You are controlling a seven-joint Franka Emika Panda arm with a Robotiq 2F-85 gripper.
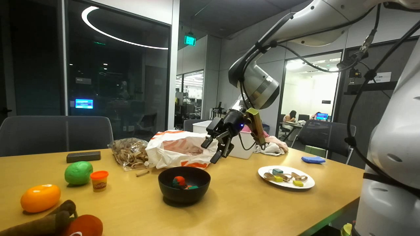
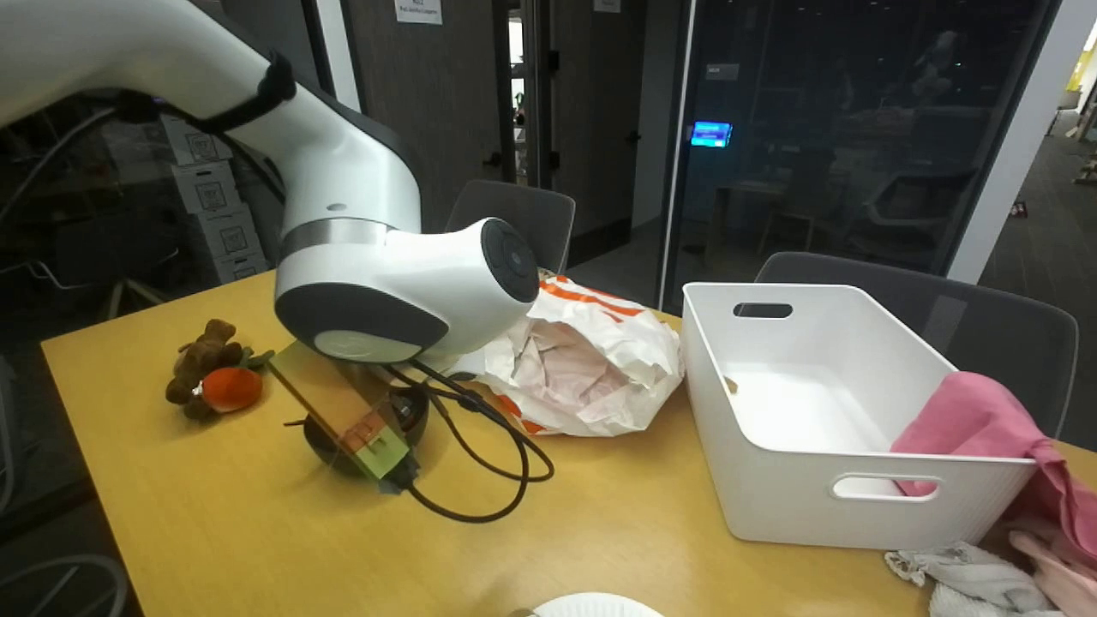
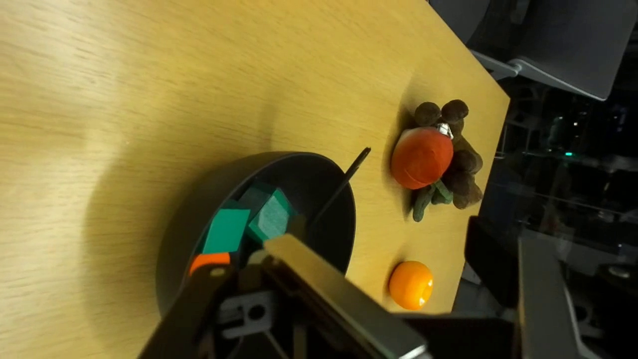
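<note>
My gripper (image 1: pixel 211 150) is open above and beside the black bowl (image 1: pixel 183 195), with nothing between its fingers in exterior view 1. Inside the bowl, the wrist view shows green blocks (image 3: pixel 227 231) and an orange piece (image 3: pixel 209 261). A thin black handle (image 3: pixel 357 162), seemingly the spoon's, leans out over the bowl rim there; the arm's own parts cover the near side of the bowl. Exterior view 1 does not show the spoon.
A white plate (image 1: pixel 264 169) with small blocks lies to the right. Behind the bowl are a plastic bag (image 1: pixel 157 147) and a white bin (image 2: pixel 823 514). An orange fruit (image 1: pixel 41 198), green fruit (image 1: pixel 78 173) and Play-Doh tub (image 1: pixel 99 181) stand left. Bare table lies between bowl and plate.
</note>
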